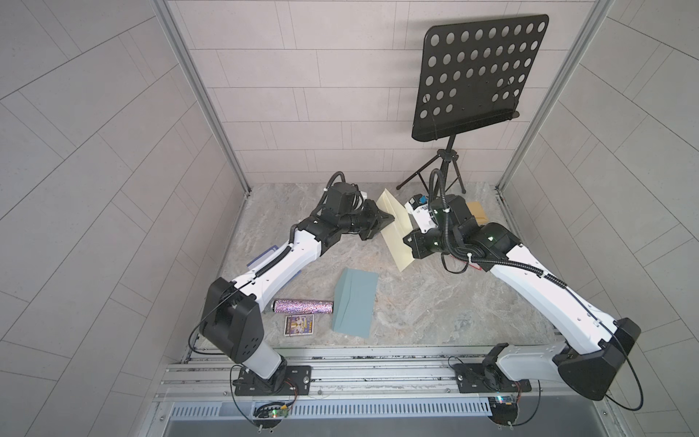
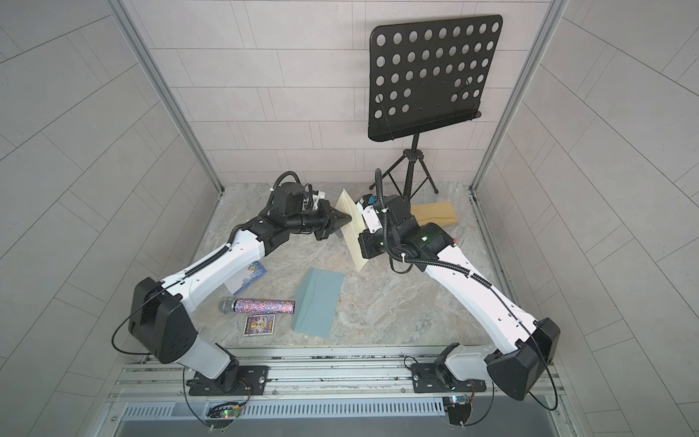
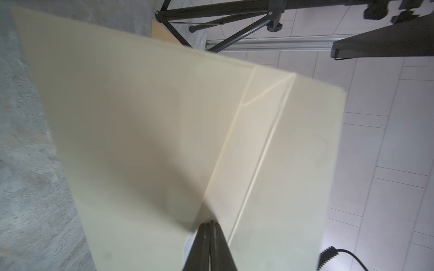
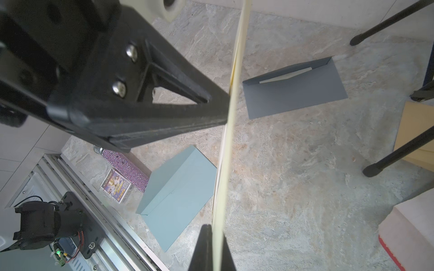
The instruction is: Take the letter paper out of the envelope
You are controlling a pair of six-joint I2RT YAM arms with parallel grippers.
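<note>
A cream envelope [image 1: 395, 236] hangs upright in the air between my two grippers. My right gripper is shut on its near edge, which shows as a thin line between the fingers. From the other side, my left gripper is shut with its tips at the fold line where the envelope's open mouth [image 3: 244, 149] meets the front panel. Whether any paper is pinched between those tips cannot be seen. No separate letter sheet is clearly distinguishable inside. The left fingers [image 4: 199, 99] reach the envelope's face in the right wrist view.
A grey envelope [image 4: 298, 92] with a pale sheet in its mouth lies behind. On the table are a light blue envelope [image 1: 356, 304], a glittery microphone [image 1: 303, 306], a card [image 1: 299, 325] and a tan envelope [image 2: 435, 213]. A music stand [image 1: 477, 76] rises at the back.
</note>
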